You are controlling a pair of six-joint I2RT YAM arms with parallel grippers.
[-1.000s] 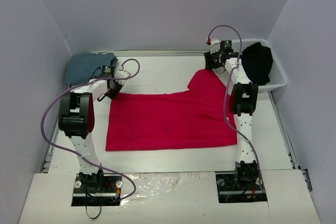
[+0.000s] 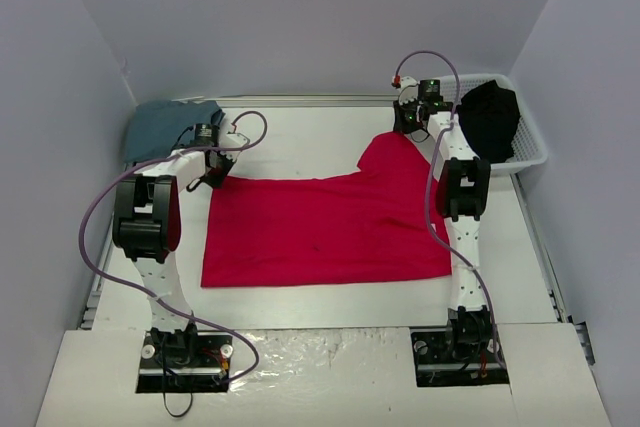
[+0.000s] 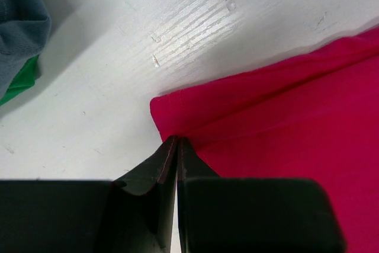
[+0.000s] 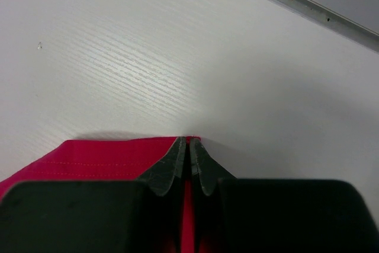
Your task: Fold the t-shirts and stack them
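Note:
A red t-shirt [image 2: 320,232] lies spread across the middle of the table, its upper right part, likely a sleeve, reaching toward the back. My left gripper [image 2: 218,172] is at its upper left corner; in the left wrist view the closed fingertips [image 3: 177,143] sit on the red fabric near that corner. My right gripper [image 2: 400,117] is at the top of the upper right part; in the right wrist view its shut fingertips [image 4: 189,146] are on the fabric's edge, a bit of red at them. Whether either pinches cloth is hard to tell.
Folded blue-grey cloth [image 2: 165,122] lies at the back left, with green fabric [image 3: 21,81] under it in the left wrist view. A white basket [image 2: 530,147] holding black cloth [image 2: 485,122] stands at the back right. Bare table shows at the back middle and along the front.
My right gripper has shifted very slightly at the shirt's top right. The left arm and the shirt look unchanged.

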